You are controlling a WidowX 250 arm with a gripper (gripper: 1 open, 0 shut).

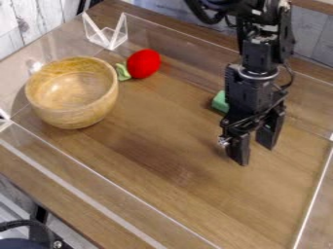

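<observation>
The black robot arm reaches down over the right of the wooden table, its gripper (251, 139) low near the tabletop with fingers pointing down. A green object (219, 101) lies just behind it, mostly hidden by the arm. Whether the fingers hold anything is hard to tell.
A wooden bowl (72, 94) sits at the left. A red round object (143, 63) with a small green part lies at the back, near a clear plastic holder (105, 32). The front middle of the table is clear.
</observation>
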